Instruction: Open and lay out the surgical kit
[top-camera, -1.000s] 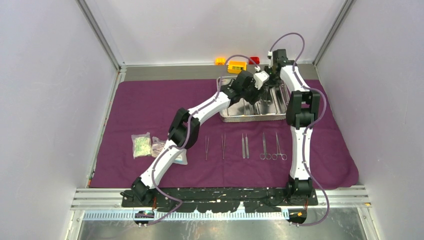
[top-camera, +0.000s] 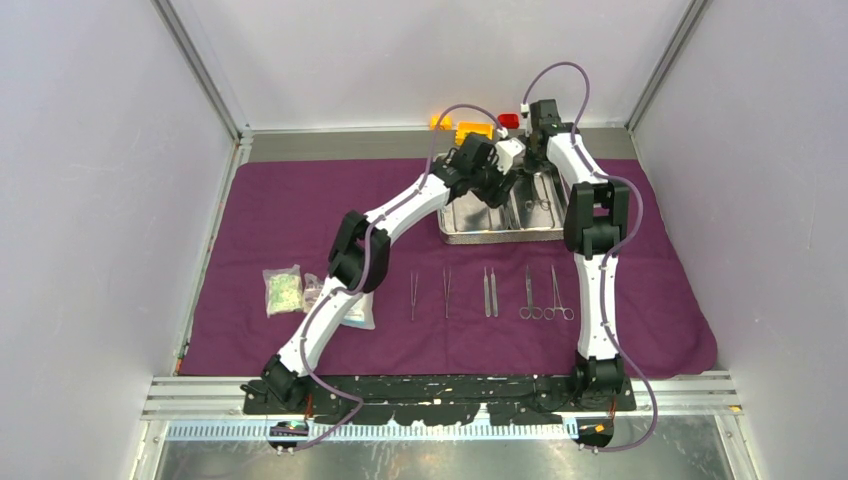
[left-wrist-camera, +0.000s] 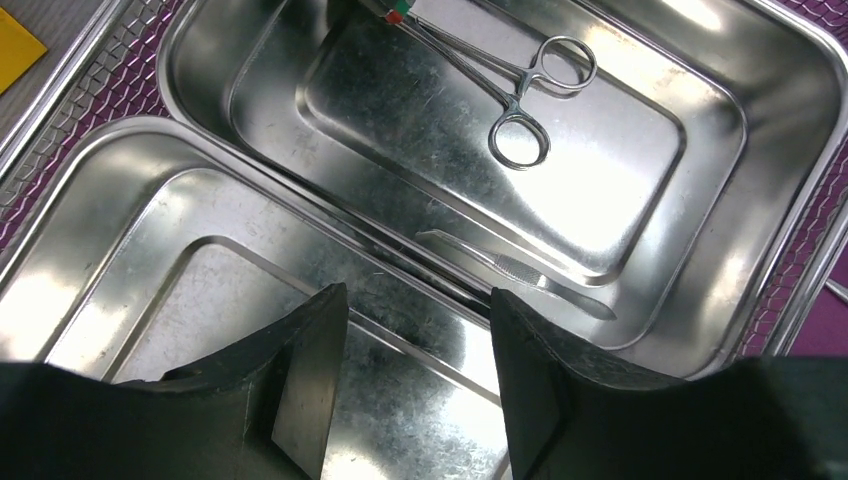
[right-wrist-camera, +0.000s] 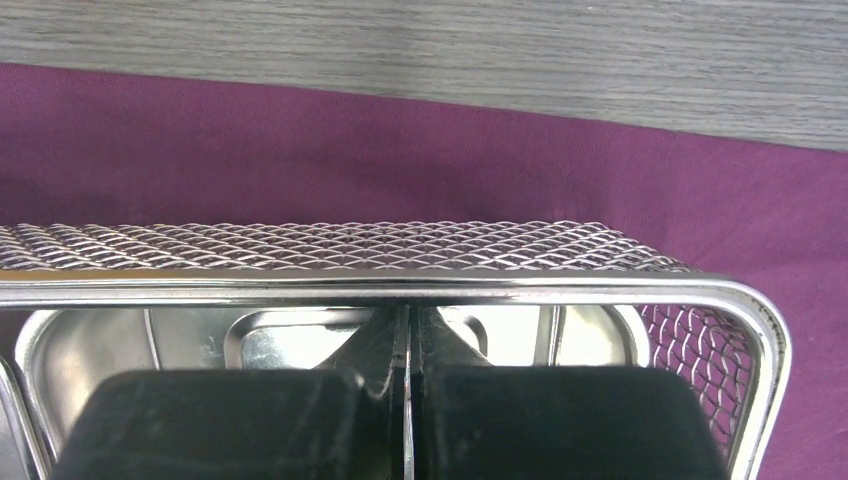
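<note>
A mesh basket (top-camera: 500, 238) holds two shallow steel trays, the left tray (left-wrist-camera: 180, 220) and the right tray (left-wrist-camera: 800, 150). Ring-handled scissors or a clamp (left-wrist-camera: 510, 95) lies in the right tray, its tip end running beneath a dark part at the top edge. A slim curved-tip instrument (left-wrist-camera: 520, 270) rests lower in that tray. My left gripper is over the trays with fingers apart and nothing between them. At the basket's far rim, my right gripper is shut; a thin bright line shows between its fingers.
On the purple cloth in front lie tweezers (top-camera: 414, 297), two slim handles (top-camera: 490, 294), scissors (top-camera: 529, 297) and a ring-handled clamp (top-camera: 557, 297). Sealed packets (top-camera: 283, 292) sit at left. Yellow (top-camera: 473, 131) and red (top-camera: 509, 121) containers stand behind the basket.
Both arms have shifted a little to the left over the basket. The ring handles in the right tray show more spread and lie in a slightly different position. My right gripper has just closed at the tip end of that ring-handled instrument but didn't catch it.
</note>
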